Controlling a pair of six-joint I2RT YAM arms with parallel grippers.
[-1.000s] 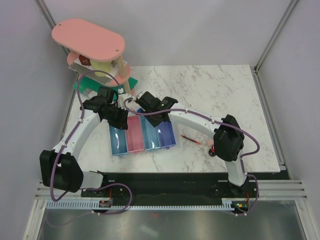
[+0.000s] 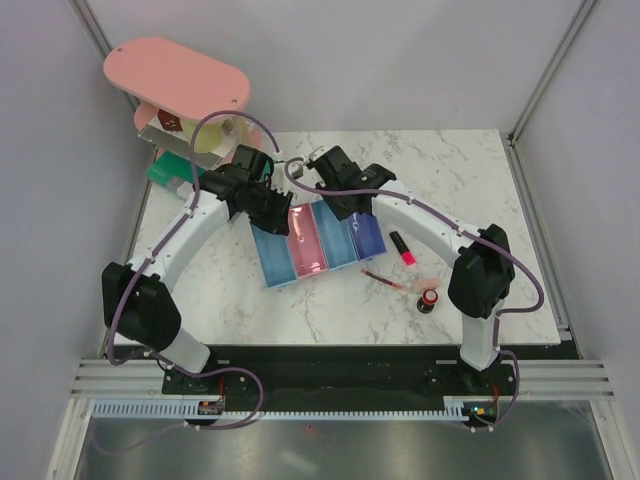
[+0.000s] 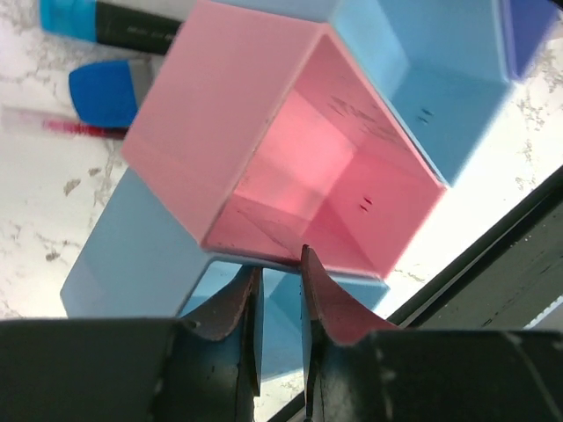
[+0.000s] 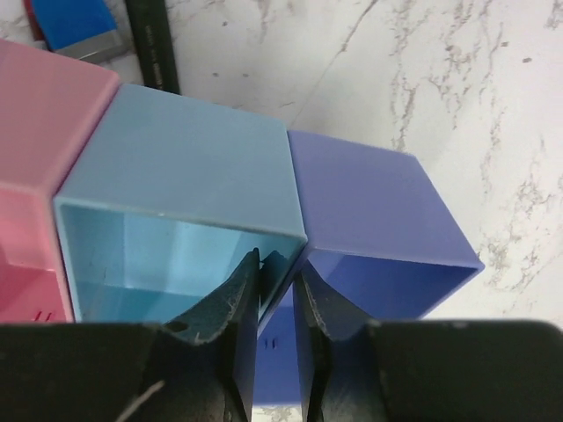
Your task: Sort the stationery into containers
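A divided box (image 2: 305, 240) with blue, pink, blue and purple compartments sits tilted near the middle of the table. My left gripper is part open astride the divider between the left blue compartment (image 3: 132, 255) and the pink compartment (image 3: 295, 163). On the box's other side, my right gripper is part open astride the divider between the second blue compartment (image 4: 185, 158) and the purple compartment (image 4: 378, 198). Beyond the box in the left wrist view lie a dark marker with a teal end (image 3: 106, 22), a blue-ended item (image 3: 104, 92) and a thin red pen (image 3: 70, 125).
Right of the box lie a black-and-pink marker (image 2: 403, 248), a red-and-black pen (image 2: 383, 278), a pale pink piece (image 2: 428, 284) and a dark bottle (image 2: 427, 301). A pink-topped shelf (image 2: 180, 75) and a green tray (image 2: 165, 170) fill the back left. The far right is clear.
Both arms have moved right and toward the back, carrying the divided box along. It has turned counterclockwise. Stationery on the right has stayed put, with the box now closer to it.
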